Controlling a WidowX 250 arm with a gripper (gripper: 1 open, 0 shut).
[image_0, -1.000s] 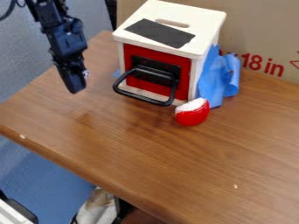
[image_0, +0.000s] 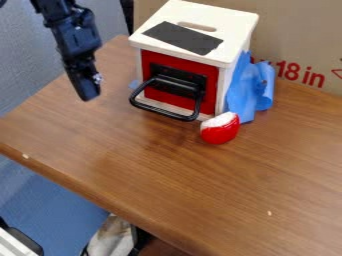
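My dark gripper (image_0: 88, 84) hangs above the left part of the wooden table, left of a white box (image_0: 201, 30) with a red front, a dark top patch and a black handle (image_0: 167, 110) at its front. Whether the gripper is open or shut is unclear. A red and white ball (image_0: 219, 131) sits at the box's front right corner.
A blue cloth (image_0: 251, 92) lies against the box's right side. A cardboard panel (image_0: 305, 40) stands behind. The front and right of the table (image_0: 201, 200) are clear. The table's edge runs along the lower left.
My gripper has shifted slightly at the left of the box; the box, ball and cloth are unmoved.
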